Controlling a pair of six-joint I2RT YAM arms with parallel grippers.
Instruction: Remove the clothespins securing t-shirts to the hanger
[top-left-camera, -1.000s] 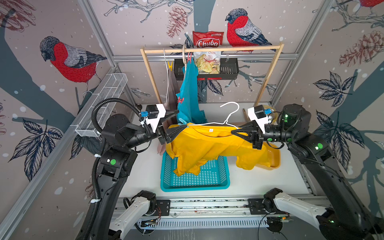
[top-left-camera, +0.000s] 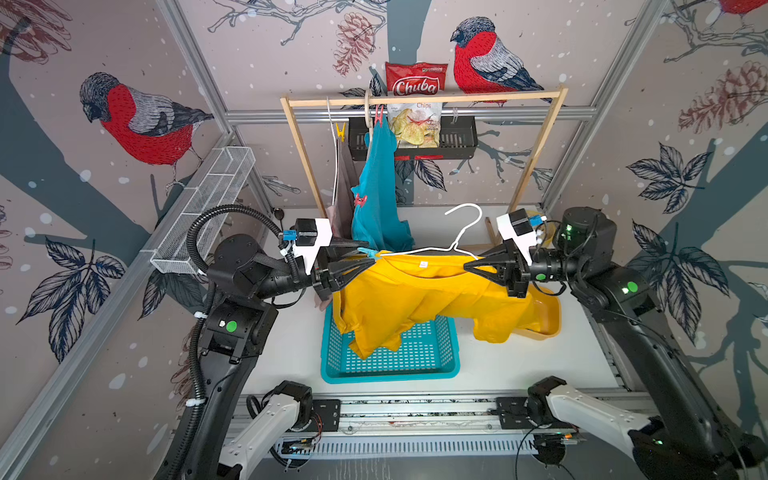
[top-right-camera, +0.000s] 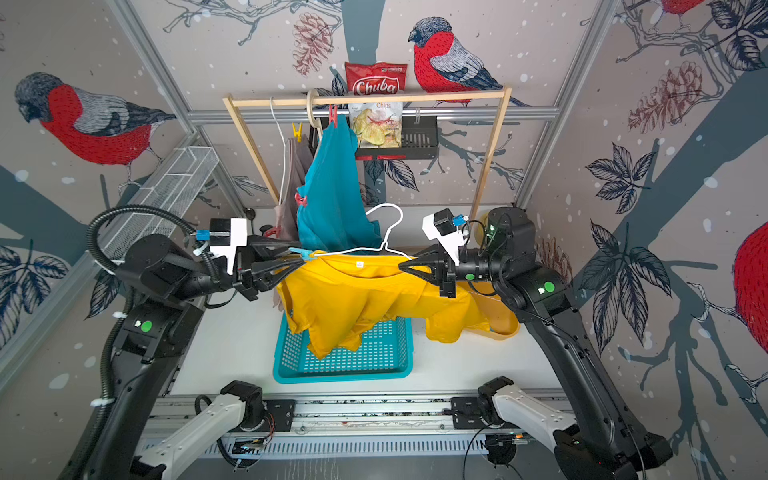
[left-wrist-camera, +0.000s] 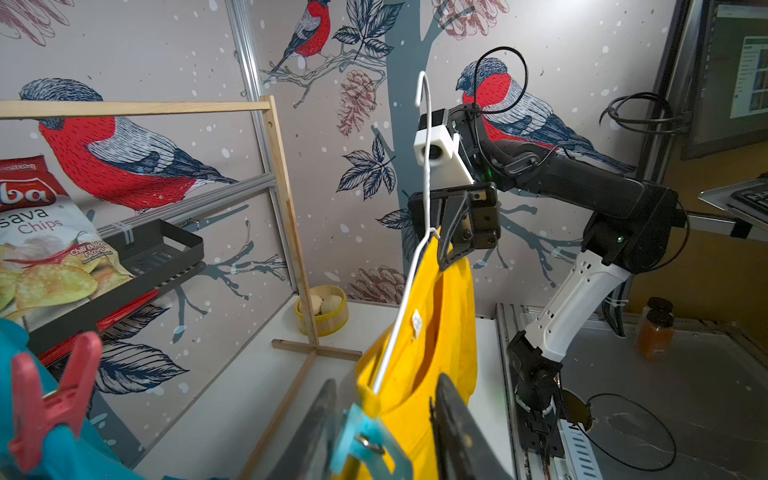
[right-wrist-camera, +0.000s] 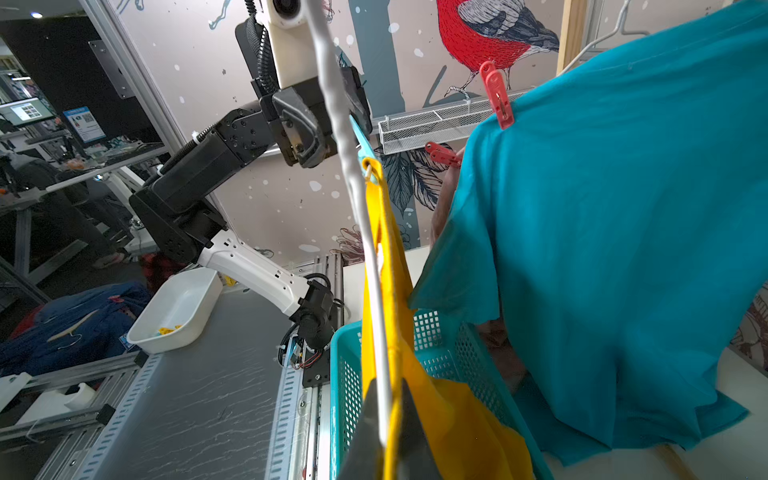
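A yellow t-shirt (top-left-camera: 424, 296) hangs from a white wire hanger (top-left-camera: 456, 241), stretched between my two grippers. At the hanger's left end sits a light-blue clothespin (left-wrist-camera: 369, 438), on the shirt's edge. My left gripper has its fingers spread on either side of that pin, with a gap showing at its right. The pin's handles look splayed. My right gripper is shut on the hanger wire, with yellow cloth at its fingers. Any clothespin at the shirt's right end is hidden.
Behind, a teal shirt (right-wrist-camera: 624, 240) with red clothespins (right-wrist-camera: 497, 92) hangs from the wooden rack (top-left-camera: 432, 99). A teal basket (top-left-camera: 392, 374) stands below the yellow shirt. A chips bag (top-left-camera: 416, 108) sits in a dark rail bin. The table's front left corner is clear.
My left gripper's fingers stood wide apart, came together at the hanger end, and now stand part open with the light-blue pin showing between them. The right gripper has barely moved.
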